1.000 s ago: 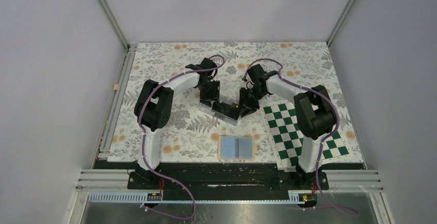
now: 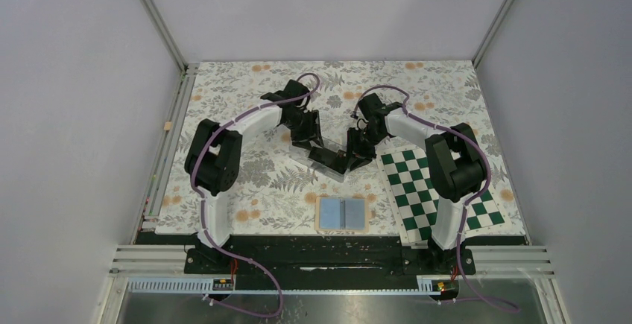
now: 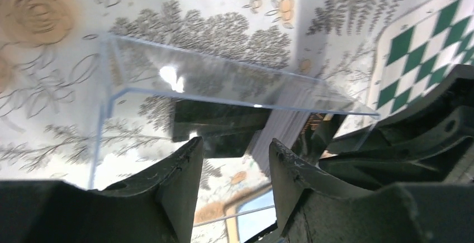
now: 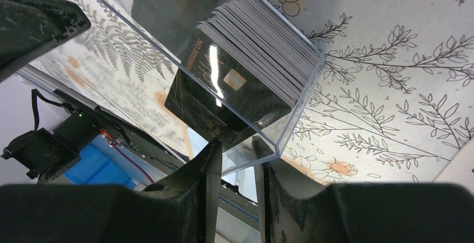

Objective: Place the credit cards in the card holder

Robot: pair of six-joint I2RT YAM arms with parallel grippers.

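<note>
The clear card holder (image 3: 184,81) lies on the patterned table between both arms. In the right wrist view, a stack of dark cards (image 4: 262,47) leans inside it, edges showing as grey stripes. Another dark card (image 4: 195,106) lies flat beside the stack's face. The left wrist view shows dark cards (image 3: 218,134) lying flat, partly overlapped, beyond my fingertips. My left gripper is open over the holder, nothing held between its fingers. At the holder's near right end, my right gripper has its fingers apart, with part of the clear corner between them.
A blue two-part tray (image 2: 330,214) with a light wooden frame sits at the table's front. To the right, under the right arm, is a green and white checkered board (image 2: 406,190). Bare cloth lies left of the holder.
My left arm has swung a little to the left. The right arm and the holder look almost unmoved.
</note>
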